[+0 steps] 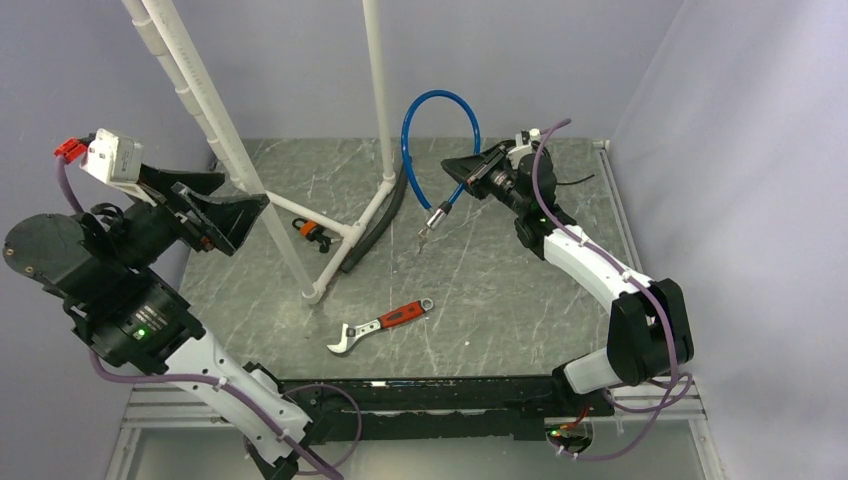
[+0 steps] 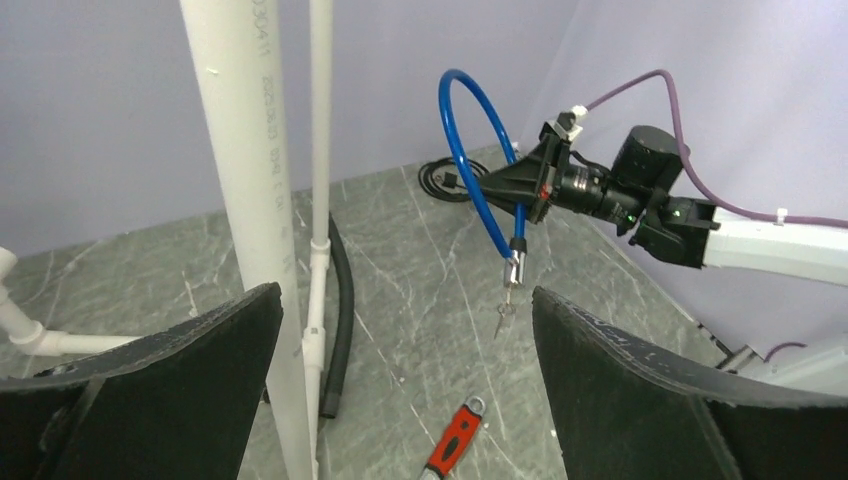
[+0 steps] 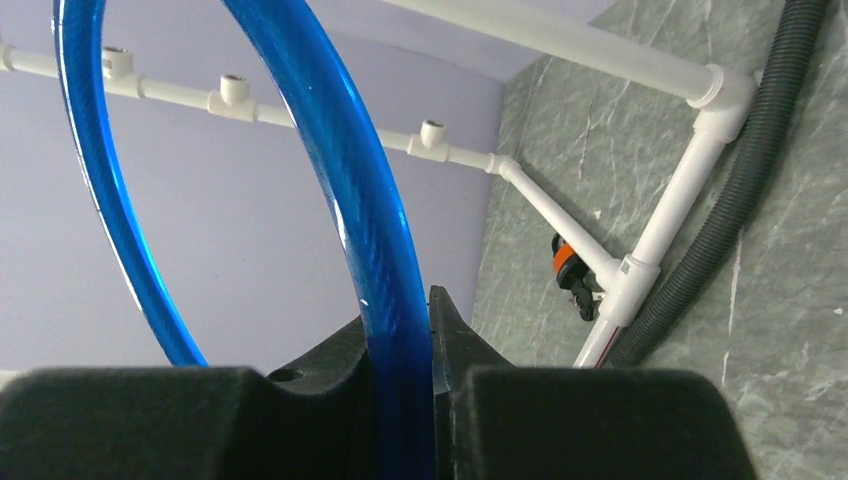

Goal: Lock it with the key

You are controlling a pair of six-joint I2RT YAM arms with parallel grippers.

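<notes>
A blue cable lock [image 1: 441, 94] is looped in the air, with my right gripper [image 1: 468, 177] shut on its cable. In the right wrist view the blue cable [image 3: 355, 220] runs down between the fingers. Its silver lock cylinder [image 2: 515, 267] hangs at the bottom of the loop, below my right gripper, with the keys [image 2: 506, 312] dangling from it. The loop appears closed at the cylinder, and it stands apart from the white pipes. My left gripper [image 1: 245, 205] is open and empty, at the left beside the thick white pipe [image 1: 207, 90].
White pipes form a frame [image 1: 350, 234] at the back left, with a black corrugated hose [image 1: 383, 230] along it. An orange and black item [image 1: 312, 233] lies there. A red-handled wrench [image 1: 403, 313] lies towards the front. The right half of the floor is mostly free.
</notes>
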